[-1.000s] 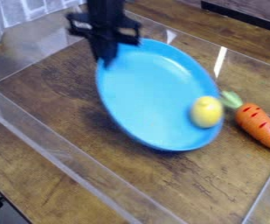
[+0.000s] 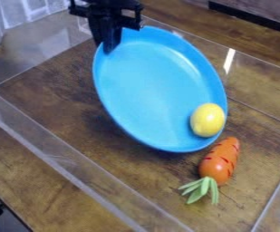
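A blue oval plate (image 2: 149,86) fills the middle of the view, with a yellow egg-shaped toy (image 2: 207,120) on its right part. My black gripper (image 2: 107,36) is at the plate's upper-left rim, shut; the rim seems to be at its fingertips, but whether it is pinched between them is hard to see. A toy carrot (image 2: 219,164) with green leaves lies on the wooden board at the lower right, apart from the plate.
Clear low walls run along the left and lower edges of the wooden surface (image 2: 70,181). Bare board shows at the lower left and upper right.
The plate and my gripper have shifted slightly up and left in the view since about a second ago. The carrot has moved down and leftward, and now lies leaves downward.
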